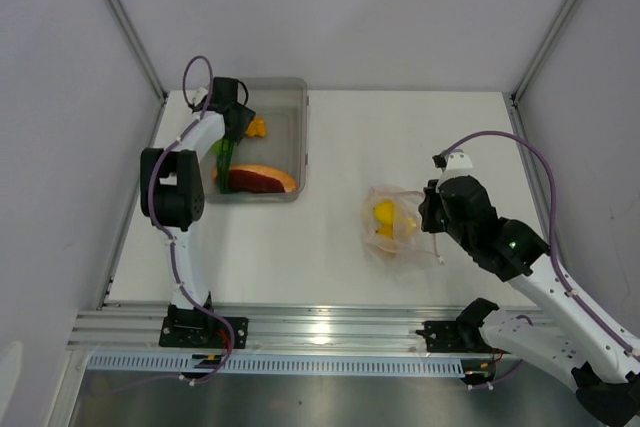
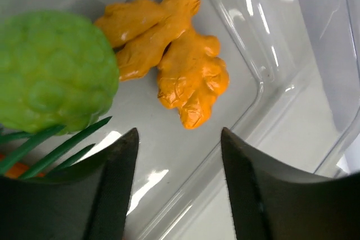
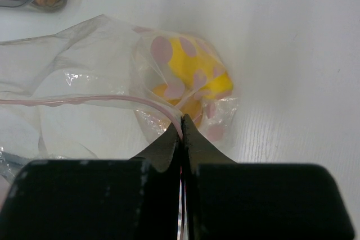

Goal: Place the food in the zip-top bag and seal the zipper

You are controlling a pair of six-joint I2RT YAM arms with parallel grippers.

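Observation:
My left gripper is open above the clear container (image 1: 275, 147), nothing between its fingers. Under it are orange lumpy food (image 2: 191, 77), a green bumpy food (image 2: 56, 71) and thin green leaves (image 2: 45, 155). A long bread item (image 1: 260, 177) lies along the container's front. My right gripper is shut on the rim of the clear bag (image 3: 84, 71) at right of the table, which holds yellow food (image 3: 188, 63) and orange food (image 3: 191, 107).
Bare white table (image 1: 360, 127) lies between container and bag and at the back right. Walls border the workspace at left, right and back.

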